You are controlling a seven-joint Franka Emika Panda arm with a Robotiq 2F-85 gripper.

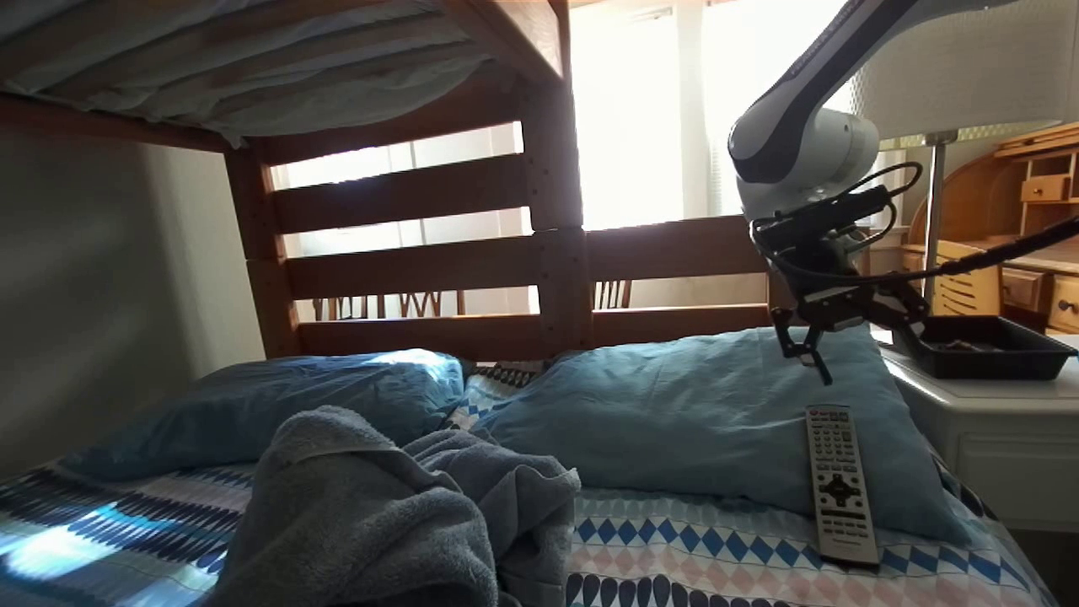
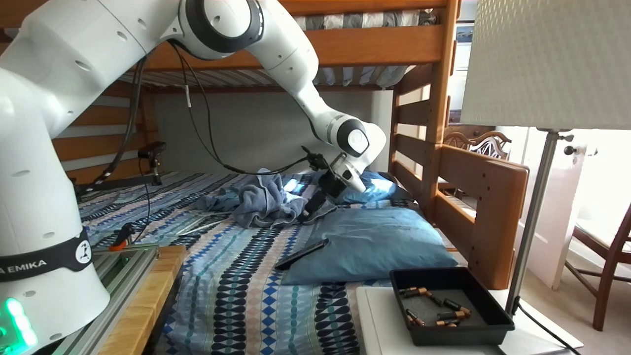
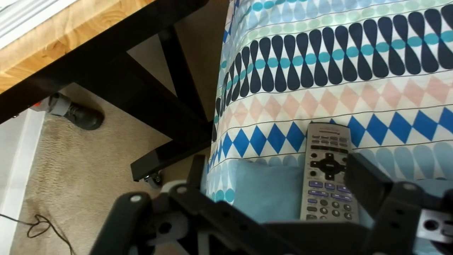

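Note:
A long silver-grey remote control (image 1: 841, 475) leans on the front slope of the blue pillow (image 1: 668, 415), its lower end on the patterned bedspread. From the side, the remote (image 2: 301, 254) looks like a dark slanted bar at the edge of the pillow (image 2: 378, 236). Above it hangs my gripper (image 1: 872, 356), open and tilted, apart from the remote. In the wrist view the remote (image 3: 329, 163) lies between the spread fingers of the gripper, nearer the right finger (image 3: 367, 180), which overlaps its edge in view. Nothing is held.
A black tray (image 2: 452, 340) with several batteries (image 2: 455, 306) stands on the white nightstand (image 2: 375, 313), beside a lamp (image 2: 535, 219). A crumpled grey-blue towel (image 1: 364, 516) and a second pillow (image 1: 314, 400) lie farther along the bed. The wooden bed rail (image 1: 668, 253) rises behind.

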